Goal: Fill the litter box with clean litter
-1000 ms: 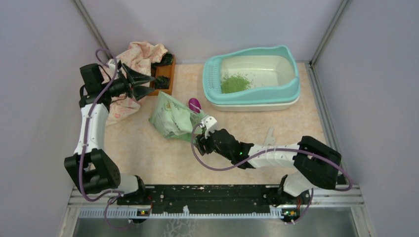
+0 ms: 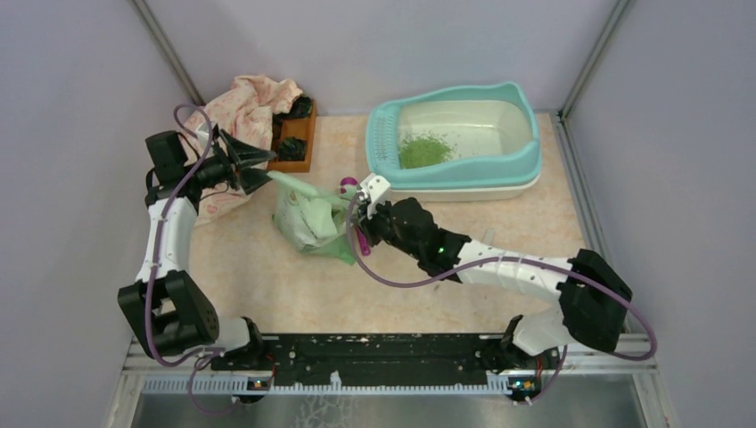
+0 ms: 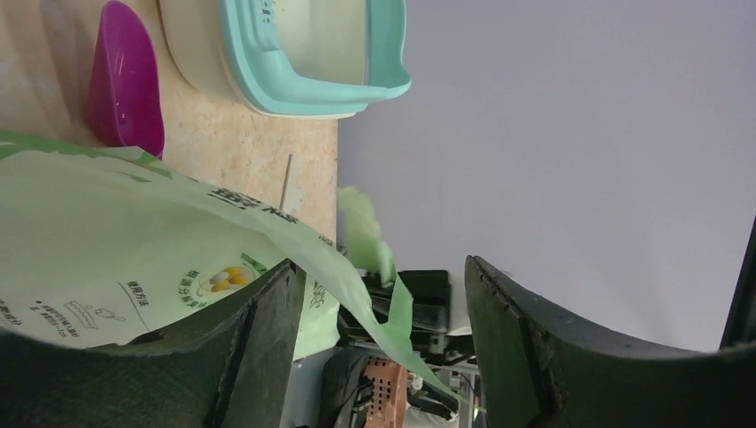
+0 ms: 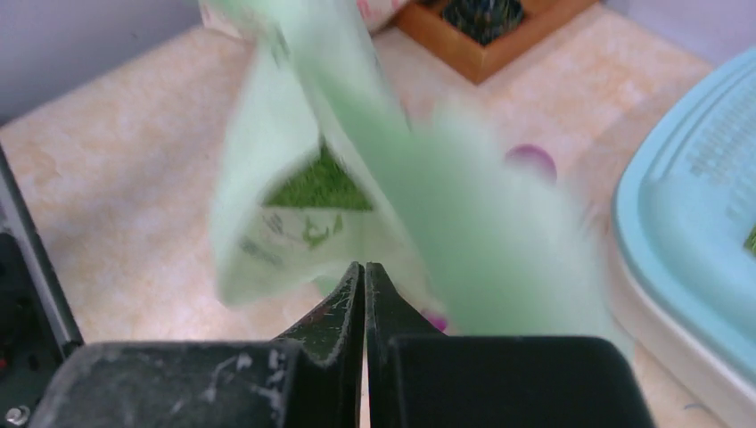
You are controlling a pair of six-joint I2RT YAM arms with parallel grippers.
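A green litter bag (image 2: 308,218) stands mid-left on the table, its top raised, with green litter visible inside in the right wrist view. My left gripper is open, the bag's top edge (image 3: 312,254) passing between and below its fingers. My right gripper is shut at the bag's right side; the bag is blurred in front of it. A magenta scoop (image 3: 125,85) lies behind the bag. The teal litter box (image 2: 521,165) at the back right holds a patch of green litter (image 2: 426,152).
A wooden tray (image 2: 299,160) with dark bundles and a crumpled pink cloth (image 2: 250,94) lie at the back left. Bare table (image 2: 267,294) shows in front of the bag.
My right gripper has moved up beside the bag, whose top has lifted and shifted shape. My left gripper has moved slightly.
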